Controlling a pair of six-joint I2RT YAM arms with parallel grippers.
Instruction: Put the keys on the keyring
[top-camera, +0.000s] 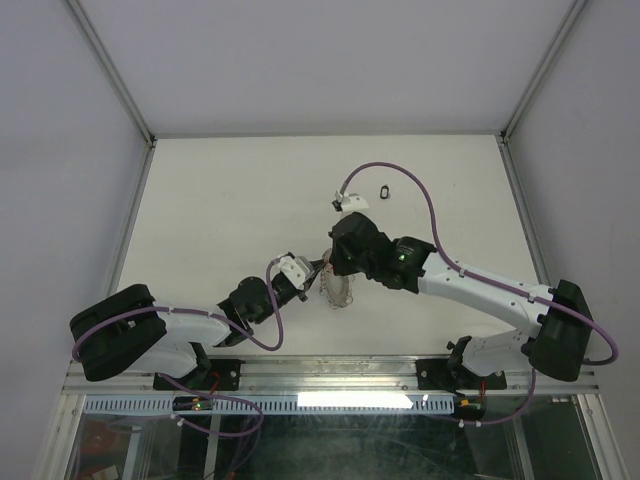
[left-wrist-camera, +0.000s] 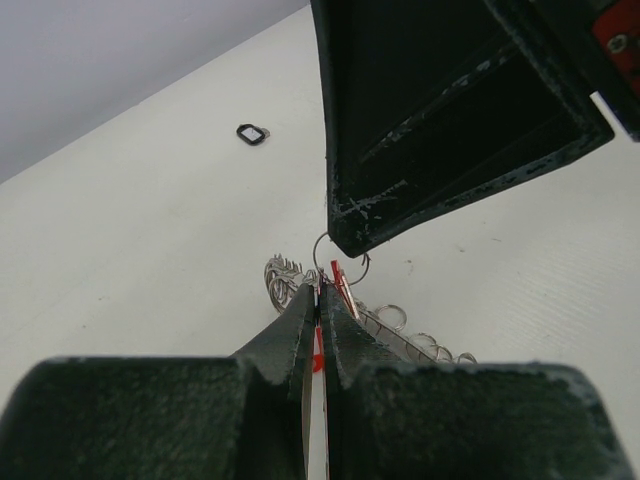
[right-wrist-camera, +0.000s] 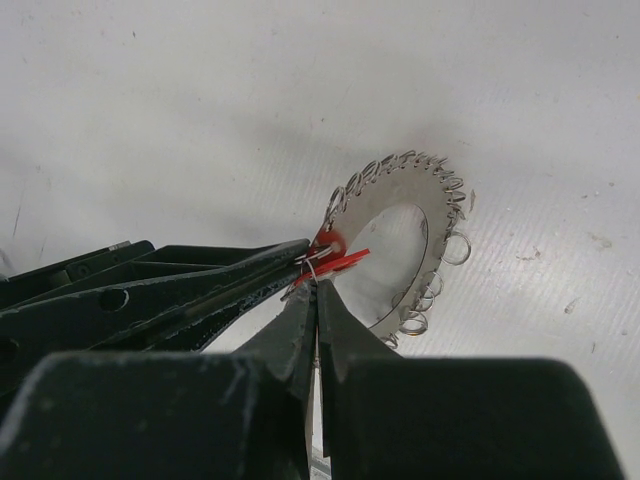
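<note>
Between the arms lies an oval plate (right-wrist-camera: 410, 185) with small metal rings along its edge, also seen in the top view (top-camera: 340, 291). Red slivers (right-wrist-camera: 336, 263) show against its near side, partly covered by my left gripper. That gripper is shut at the plate's edge; whether anything thin is pinched there is unclear. A fine wire loop (left-wrist-camera: 317, 250) hangs at the tip of my right gripper, which is shut on it. In the right wrist view the right gripper's tips (right-wrist-camera: 316, 283) almost meet the left's.
A small black rectangular item (top-camera: 385, 191) lies apart toward the back right. Around the plate the white table (top-camera: 230, 200) is mostly bare. The two grippers crowd each other closely over the plate.
</note>
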